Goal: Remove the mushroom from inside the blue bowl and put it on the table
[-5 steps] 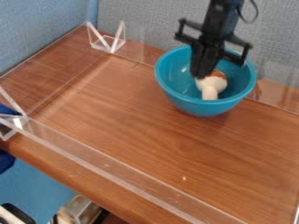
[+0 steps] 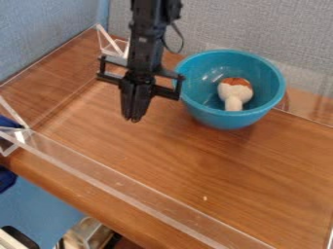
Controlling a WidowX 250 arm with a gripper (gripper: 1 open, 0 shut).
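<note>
A mushroom (image 2: 236, 93), with a pale stem and a reddish-orange cap, rests inside the blue bowl (image 2: 208, 115), leaning toward the bowl's right side. Left of the bowl, above the wooden table, hangs my black gripper (image 2: 134, 115), pointing down. Nothing shows at its fingertips. The fingers look close together, but at this size I cannot tell whether they are open or shut. Part of the arm runs out of view at the top.
Most of the wooden table (image 2: 169, 160) is bare, in front of the bowl and to its left. Clear low walls border it, with white brackets (image 2: 14, 138) at the left edge. Grey panels stand behind.
My gripper has swung left and lower, from above the bowl to beside it over the table. The bowl stands where it was, and the mushroom still lies in it.
</note>
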